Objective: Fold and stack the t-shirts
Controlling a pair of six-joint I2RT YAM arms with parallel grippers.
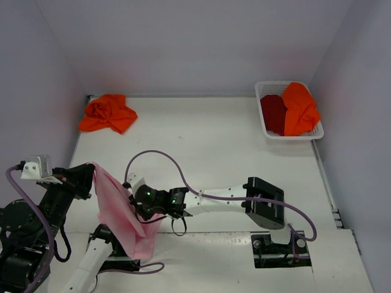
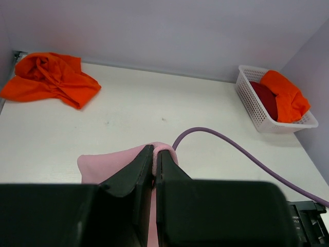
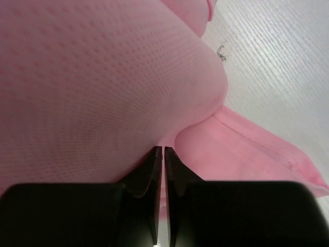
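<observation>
A pink t-shirt (image 1: 116, 204) hangs in a long drape on the left side of the table, its lower end spread near the front edge. My left gripper (image 1: 91, 166) is shut on its upper corner; in the left wrist view the pink cloth (image 2: 163, 149) is pinched at the fingertips and folds over them. My right gripper is shut, its tips right against the hanging pink cloth (image 3: 103, 87). Whether any cloth lies between those tips I cannot tell. In the top view the arm partly hides this spot.
An orange shirt (image 1: 108, 113) lies crumpled at the back left. At the back right stands a white basket (image 1: 290, 137) holding a dark red shirt (image 1: 273, 114) and an orange one (image 1: 299, 110). Bare table (image 1: 195, 134) stretches between them.
</observation>
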